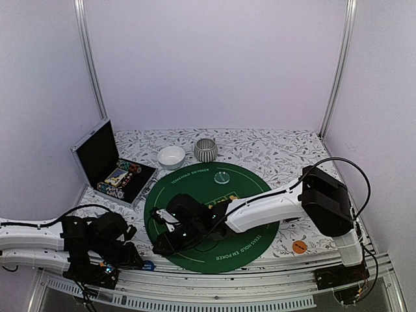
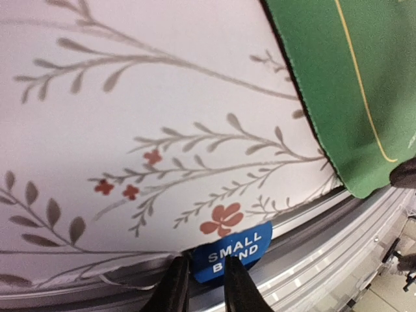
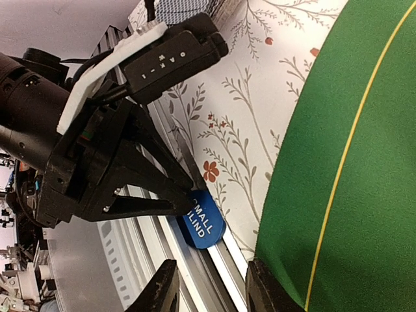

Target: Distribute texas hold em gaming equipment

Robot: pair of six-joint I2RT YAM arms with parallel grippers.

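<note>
The blue "SMALL BLIND" disc (image 1: 148, 265) sits at the front table edge, by the left corner of the green poker mat (image 1: 240, 253). My left gripper (image 1: 138, 261) is shut on it. In the right wrist view its fingertips pinch one side of the disc (image 3: 203, 224), lettering facing up; the left wrist view shows the disc (image 2: 237, 248) beyond its fingers. My right gripper stands open and empty, close to the disc but apart from it. An orange disc (image 1: 299, 247) lies right of the mat, and a pale round disc (image 1: 221, 177) rests on its far part.
An open case (image 1: 140, 170) with cards and chips stands at the left. Behind the mat are a white bowl (image 1: 171, 156) and a striped cup (image 1: 206, 150). The right arm covers much of the mat. Patterned table (image 1: 292, 146) is clear at the back right.
</note>
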